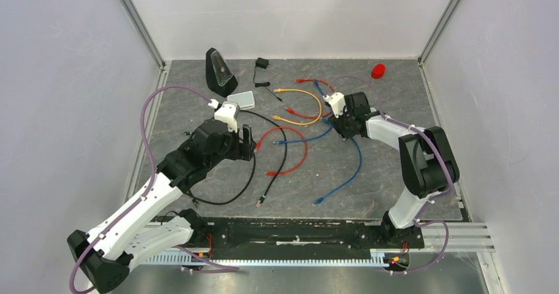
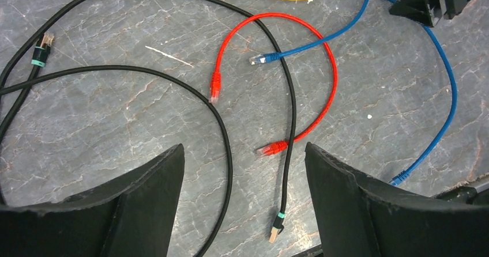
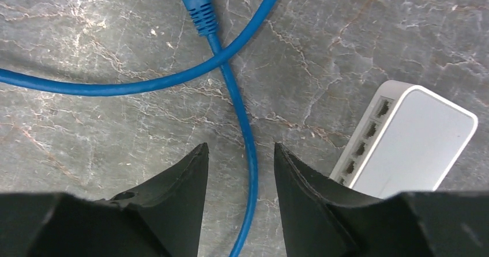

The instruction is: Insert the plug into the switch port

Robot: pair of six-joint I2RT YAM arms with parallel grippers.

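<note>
My right gripper hangs open low over a blue cable (image 3: 248,136). A blue plug (image 3: 202,12) lies at the top of the right wrist view, crossed lower down by another blue stretch of cable. The white switch (image 3: 415,136), with a row of ports facing left, lies to the right of the fingers. My left gripper stands open above black and red cables, nothing between its fingers. A second blue plug (image 2: 264,59) and another (image 2: 399,177) show in the left wrist view.
A yellow cable (image 1: 296,90), a black speaker-like object (image 1: 219,73), a charger (image 1: 262,63), a white box (image 1: 240,99) and a red cap (image 1: 378,71) lie toward the back. Clear floor shows at the front right.
</note>
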